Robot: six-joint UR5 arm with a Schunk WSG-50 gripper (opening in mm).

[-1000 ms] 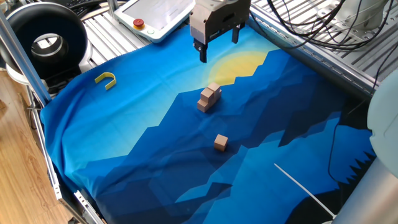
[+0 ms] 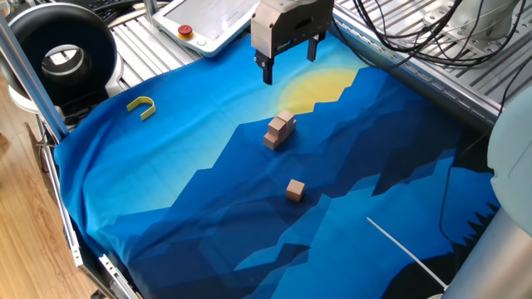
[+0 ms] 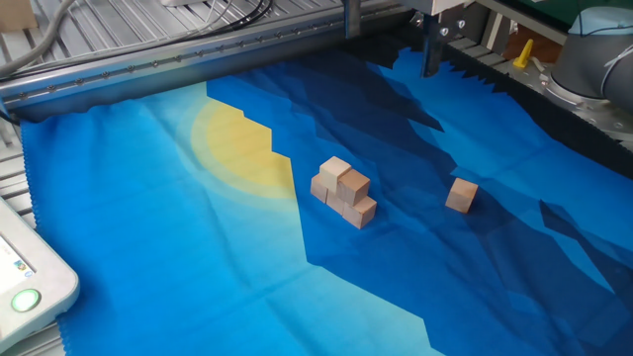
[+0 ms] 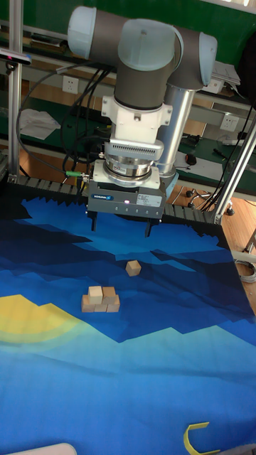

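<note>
My gripper (image 2: pixel 290 70) hangs open above the cloth, its two dark fingers wide apart and nothing between them. In exterior view 3 the gripper (image 4: pixel 126 225) is higher than the wooden blocks and behind them. A small stack of wooden cubes (image 3: pixel 343 192) stands on the cloth, with a bottom row of three and two cubes on top. One loose wooden cube (image 3: pixel 462 195) lies apart from the stack; it also shows as a single cube (image 4: pixel 133 268) in exterior view 3. Only one finger (image 3: pixel 432 49) is clear at the top of exterior view 2.
The blue mountain-print cloth (image 2: pixel 191 124) covers the table, mostly bare around the cubes. A yellow hook-shaped piece (image 2: pixel 142 107) lies near its edge. A tablet with a red button (image 2: pixel 185 31) sits at the back. A thin white rod (image 2: pixel 406 250) shows in the front right.
My gripper has shifted slightly left in exterior view 1 compared with about a second ago, still open. The stack and the loose cube have not moved.
</note>
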